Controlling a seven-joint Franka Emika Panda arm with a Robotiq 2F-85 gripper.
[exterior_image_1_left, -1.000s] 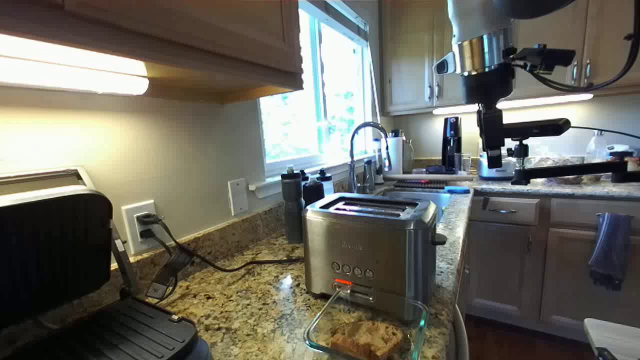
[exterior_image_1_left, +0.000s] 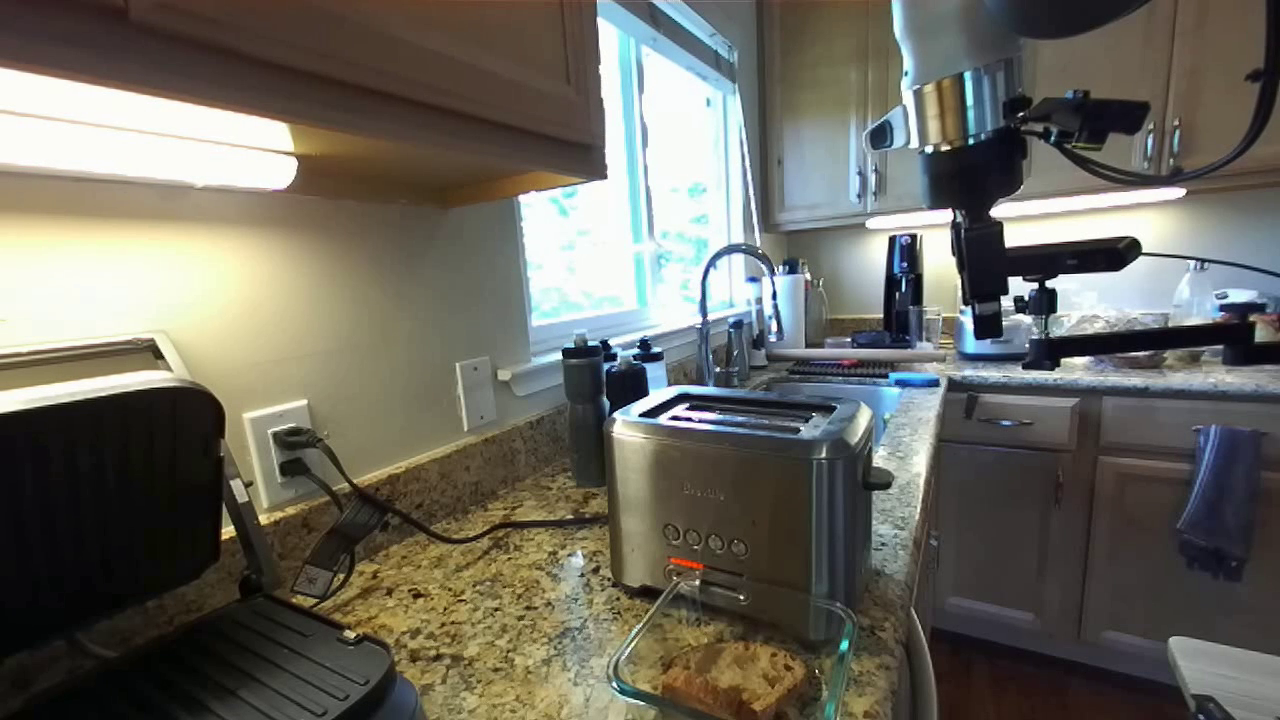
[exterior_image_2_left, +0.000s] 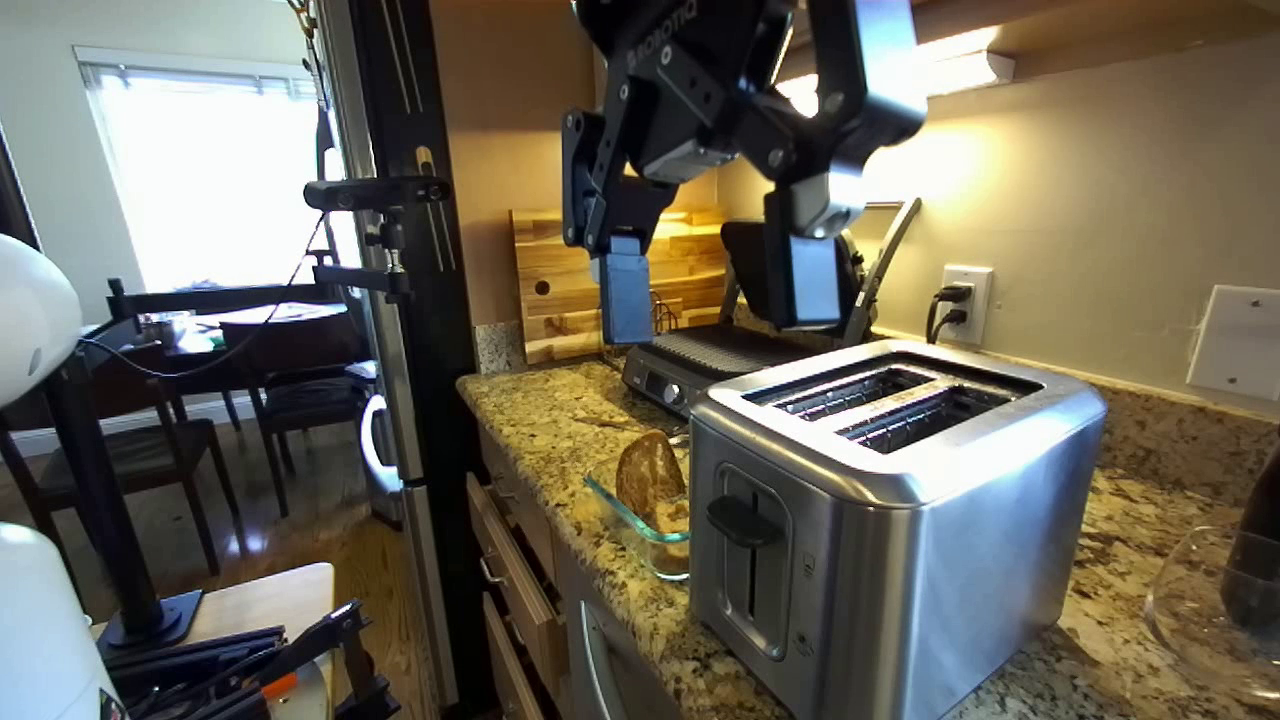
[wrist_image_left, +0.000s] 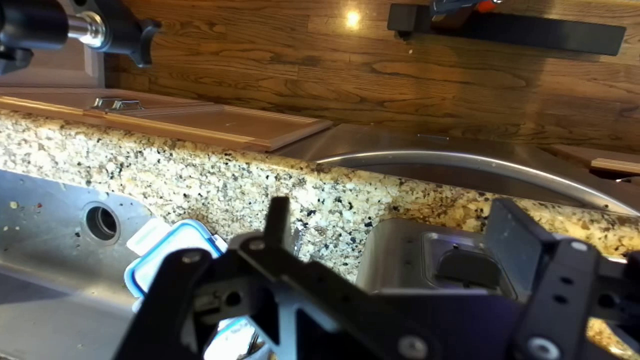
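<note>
My gripper (exterior_image_2_left: 722, 314) hangs in the air above the counter, open, and nothing shows between its fingers. In the wrist view the two fingers (wrist_image_left: 517, 240) stand wide apart. Below it stands a silver two-slot toaster (exterior_image_2_left: 888, 528), its slots empty as far as I can see and its lever (exterior_image_2_left: 741, 521) raised. Close against the toaster sits a glass dish (exterior_image_1_left: 626, 662) on the counter, with bread (exterior_image_1_left: 734, 679) inside. One slice (exterior_image_2_left: 650, 474) leans upright in the dish in the second exterior view.
An open grill press (exterior_image_1_left: 108, 480) stands to one side of the dish. Bottles (exterior_image_1_left: 584, 408) stand behind the toaster, near the wall. The sink (wrist_image_left: 54, 240) lies beyond it, and a blue-rimmed container (wrist_image_left: 180, 246) is at its edge.
</note>
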